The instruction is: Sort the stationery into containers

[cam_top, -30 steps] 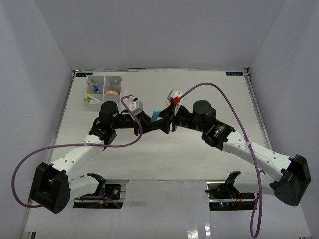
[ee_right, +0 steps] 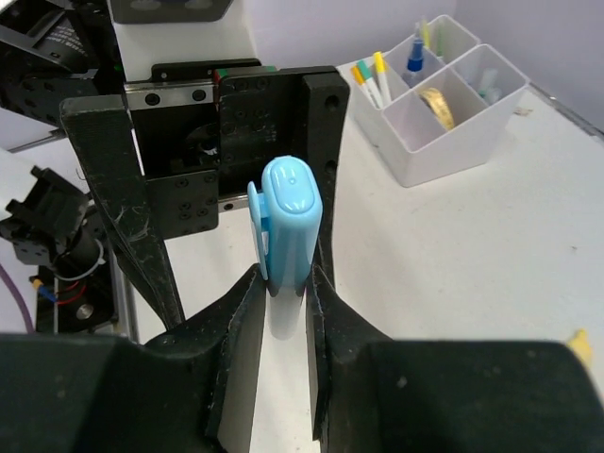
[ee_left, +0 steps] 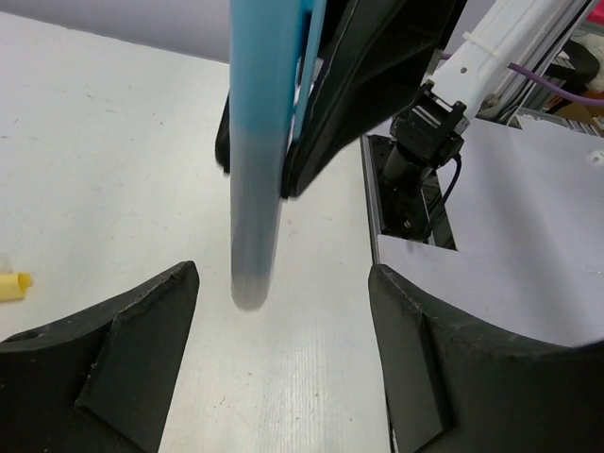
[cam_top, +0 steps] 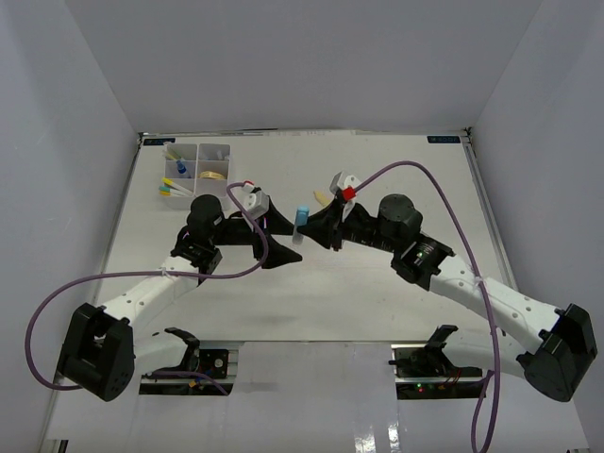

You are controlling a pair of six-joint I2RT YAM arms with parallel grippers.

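Note:
A marker with a light blue cap and a pale white body is pinched in my right gripper, which is shut on it over mid-table. Its white end points down in the left wrist view, in line with the gap of my left gripper. That left gripper stands open, its two fingers wide apart and clear of the marker. At the back left is the white divided organizer, holding pens, a blue-capped bottle and a yellow tape roll.
One yellow item lies on the table behind the right gripper, partly hidden in the top view. The two grippers are very close together. Bare table stretches over the back right and the front.
My left gripper has gone from closed at the marker to open, its fingers spread. My right gripper has shifted slightly right with the marker.

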